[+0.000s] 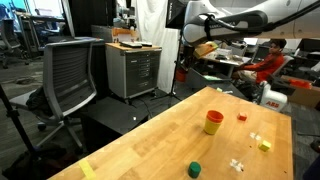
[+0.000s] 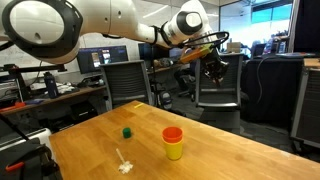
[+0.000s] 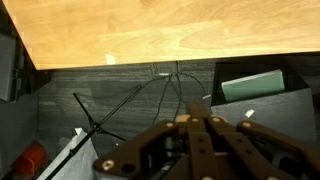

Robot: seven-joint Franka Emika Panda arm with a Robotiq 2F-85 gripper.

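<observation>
A yellow cup with a red inside (image 1: 213, 122) stands upright on the wooden table (image 1: 140, 150); the second exterior view shows this cup (image 2: 174, 143) near the middle. My gripper (image 2: 213, 68) hangs high, past the table's far edge and well apart from the cup. Its fingers are small and dark against the chairs, so I cannot make out their gap or anything held. Dark gripper parts (image 3: 205, 145) fill the bottom of the wrist view, over the floor beyond the table edge.
A green block (image 1: 194, 169), a yellow block (image 1: 265, 146), a red block (image 1: 242, 117) and a white piece (image 1: 236, 165) lie on the table. Office chairs (image 1: 60, 80) and a drawer cabinet (image 1: 133, 70) stand beyond it. Much of the tabletop is bare.
</observation>
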